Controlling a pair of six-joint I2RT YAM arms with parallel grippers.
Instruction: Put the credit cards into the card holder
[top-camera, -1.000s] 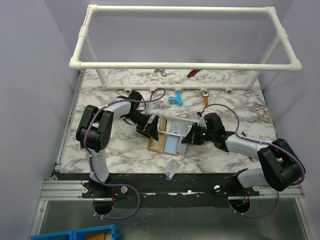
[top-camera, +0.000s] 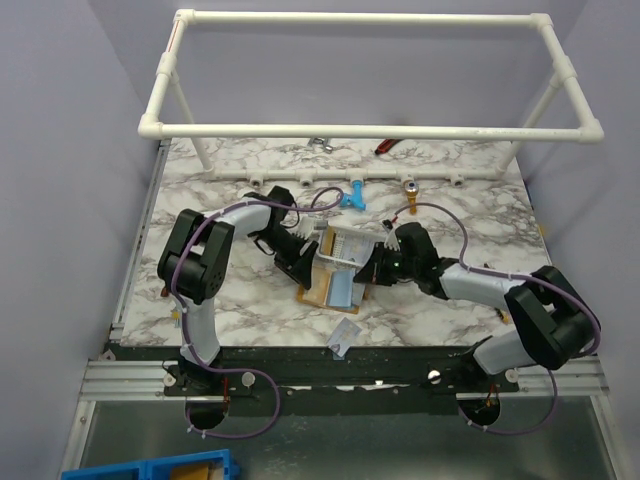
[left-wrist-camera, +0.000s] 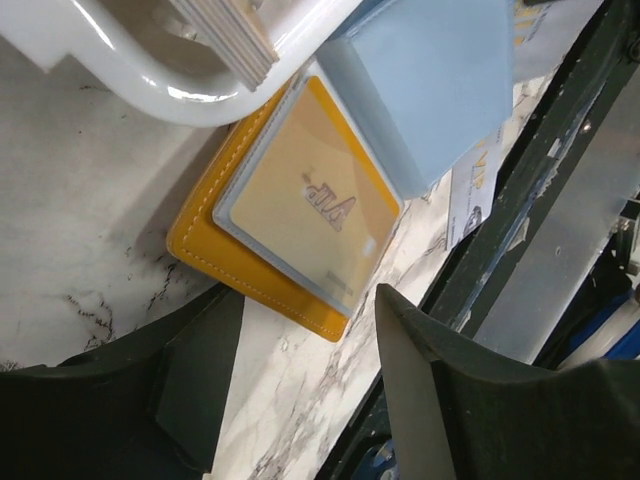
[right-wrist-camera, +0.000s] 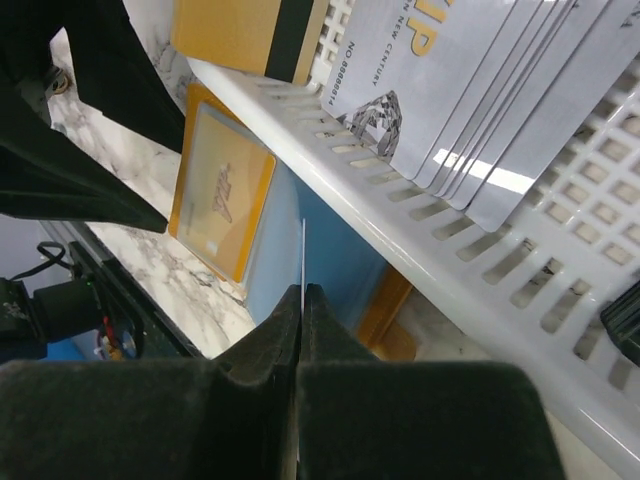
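The card holder (top-camera: 318, 292) lies unfolded on the marble table, tan-yellow with a clear pocket (left-wrist-camera: 310, 190) holding a VIP card and a light blue inner part (left-wrist-camera: 425, 90). My left gripper is part open at the holder's near left corner, nothing between its fingers. My right gripper is shut on a thin silver card (right-wrist-camera: 303, 250), seen edge-on in the right wrist view against the blue part; in the left wrist view its face (left-wrist-camera: 550, 40) shows beside the blue part. Whether its edge is inside a slot, I cannot tell.
Just behind the holder stands a white basket (right-wrist-camera: 350, 205) with several silver cards (right-wrist-camera: 430, 80) and a gold card (right-wrist-camera: 250, 35). Another VIP card (top-camera: 343, 337) lies at the table's front edge. Both grippers are close together over the holder.
My right gripper has moved left with its card, toward the blue part of the holder. The left gripper has shifted slightly toward the front and stands over the holder's left side.
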